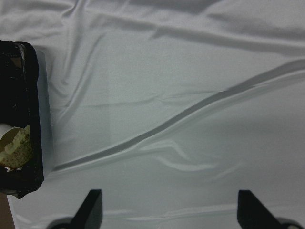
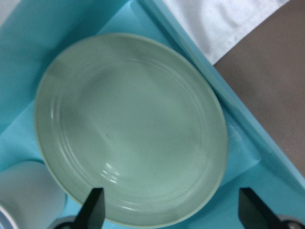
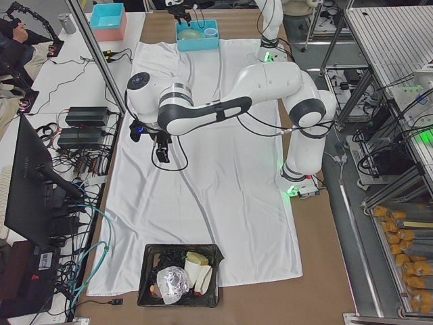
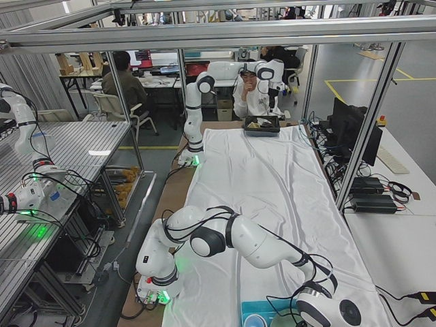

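A pale green plate (image 2: 131, 129) lies in a light blue bin (image 2: 257, 191) at the table's far end in the camera left view, with a white cup (image 2: 28, 193) beside it. My right gripper is open over the plate and bin, nothing between its fingers. My left gripper hangs open above the white cloth (image 1: 167, 105), empty. A black bin (image 3: 145, 274) holding crumpled foil (image 3: 172, 283), white items and a yellowish piece (image 3: 197, 258) stands at the near end of the table.
The cloth between the two bins is clear. Monitors, cables and black boxes line one side (image 3: 81, 135). Metal frame posts and rails surround the table; people sit beyond the black bin in the camera right view.
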